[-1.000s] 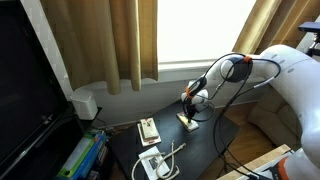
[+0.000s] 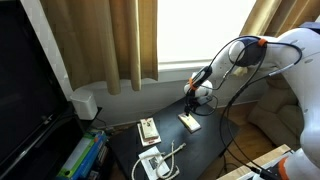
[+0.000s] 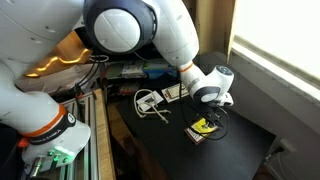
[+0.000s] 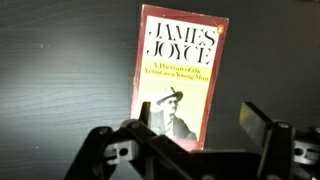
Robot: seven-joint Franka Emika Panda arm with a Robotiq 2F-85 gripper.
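Note:
A paperback book (image 4: 184, 75) with a cream cover, a red border and the name James Joyce lies face up on the dark table. In the wrist view its lower end runs out of sight behind my gripper. My gripper is above it with its two fingers well apart and nothing held between them; the left finger overlaps the book's lower left part in view, while the right one is over bare table. From the side, the book (image 2: 190, 122) shows just under the gripper (image 2: 188, 107).
Another book (image 2: 149, 131) lies to the left on the table in exterior view 1. Nearer the camera are a pale flat item (image 2: 155, 165) and a white cable (image 2: 174, 160). Bare table (image 3: 245, 145) surrounds the paperback on its right in exterior view 2.
The gripper and wrist have risen a little away from the paperback, which shows more clearly now. The book itself appears to be in about the same place.

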